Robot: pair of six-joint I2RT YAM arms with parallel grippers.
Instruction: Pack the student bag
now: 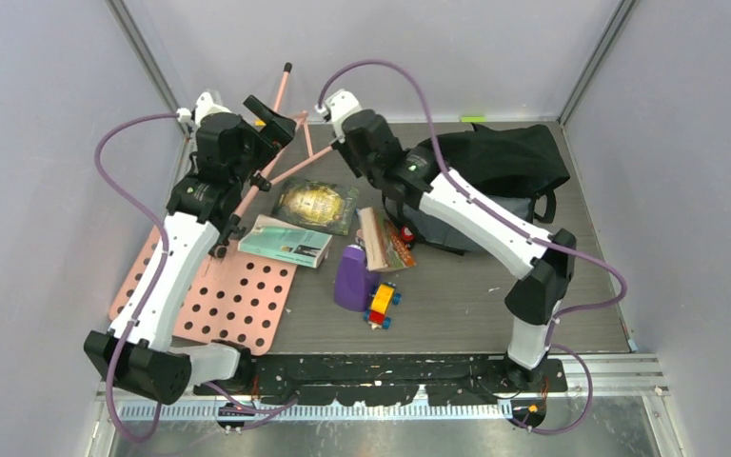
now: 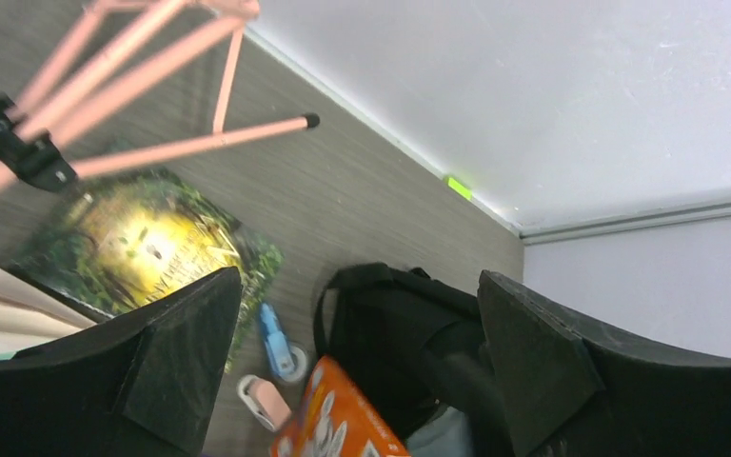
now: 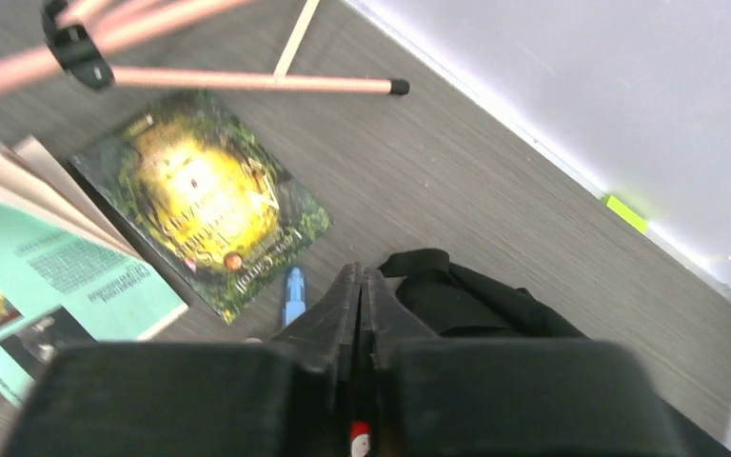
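Note:
The black bag [image 1: 500,162] lies at the right back with its grey side toward the front. Between the bag and the purple bottle is a book with an orange cover [image 1: 398,252], its page side turned up; in the left wrist view its orange cover [image 2: 343,419] shows near the bag strap. Whether it rests on the table I cannot tell. My left gripper [image 1: 274,124] is open and empty above the pink stand. My right gripper [image 1: 345,160] is over the table's back middle, its fingers [image 3: 328,309] almost meeting; no object shows between their tips.
A yellow-and-green book [image 3: 205,195] lies flat by the pink stand [image 1: 286,171]. Nearby are a teal book [image 1: 286,243], purple bottle [image 1: 352,281], toy [image 1: 381,303], blue pen-like item [image 2: 274,338] and small pink-and-white gadget [image 2: 268,400]. The right front table is clear.

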